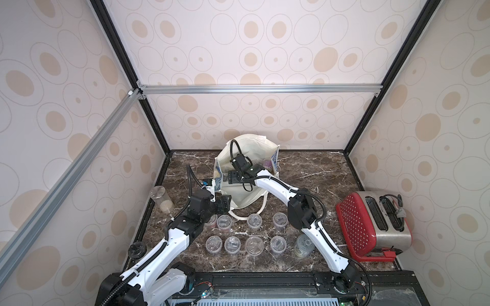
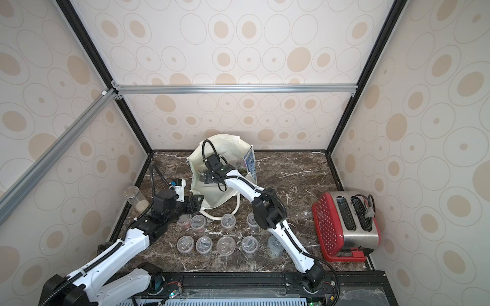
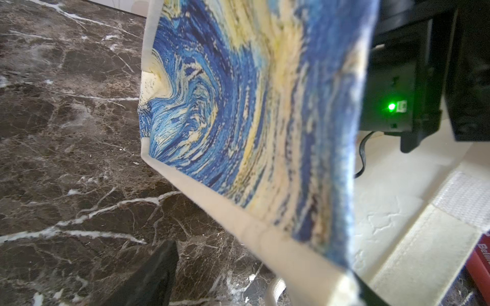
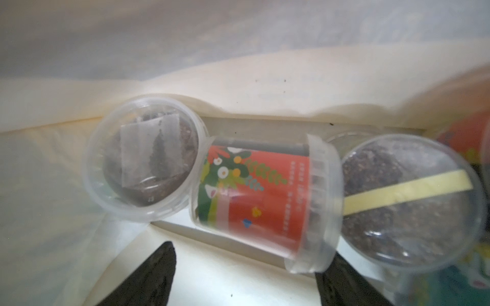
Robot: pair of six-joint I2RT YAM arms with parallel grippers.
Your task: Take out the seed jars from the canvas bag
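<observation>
The cream canvas bag (image 1: 250, 142) stands open at the back centre, its Starry Night side filling much of the left wrist view. My right gripper is inside it, open, above several clear seed jars: one on its side with a red label (image 4: 255, 199), an upright one with a white packet (image 4: 145, 153), another with a yellow strip (image 4: 403, 214). My left gripper (image 1: 222, 203) is at the bag's front left corner, its fingers partly open around or beside the bag's edge; whether it touches is unclear.
Several jars (image 1: 254, 245) stand in rows on the marble table in front of the bag. A taller container (image 1: 163, 199) stands at left, another jar (image 1: 303, 245) under the right arm. A red toaster (image 1: 372, 224) sits at right. The table behind it is clear.
</observation>
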